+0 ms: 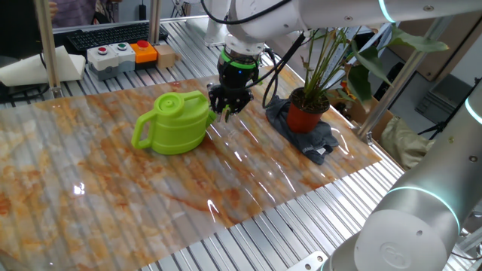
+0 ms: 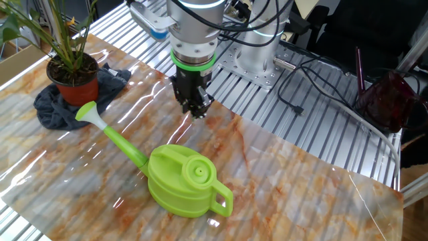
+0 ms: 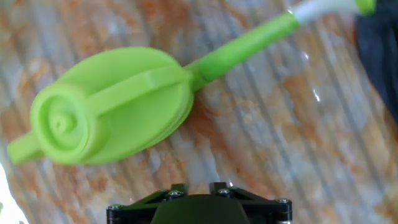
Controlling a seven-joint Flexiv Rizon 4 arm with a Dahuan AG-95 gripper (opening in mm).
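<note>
A lime-green watering can [image 1: 175,124] stands upright on the marbled sheet. In the second exterior view the can's body [image 2: 182,179] has its handle toward the lower right, and its long spout [image 2: 127,147] reaches toward the plant. My gripper [image 1: 224,114] hangs over the table on the spout side of the can, partly overlapping the spout in the first exterior view. From the wrist, the gripper shows its two fingertips apart with no object between them, so it is open. The can's top [image 3: 112,106] lies ahead of the fingers, clear of them.
A potted plant in a brown pot [image 2: 77,80] sits on a dark cloth [image 2: 43,110] near the spout's end. A button box [image 1: 113,60] and keyboard stand at the back. Bare marbled sheet [image 1: 98,203] extends at the near left of the can.
</note>
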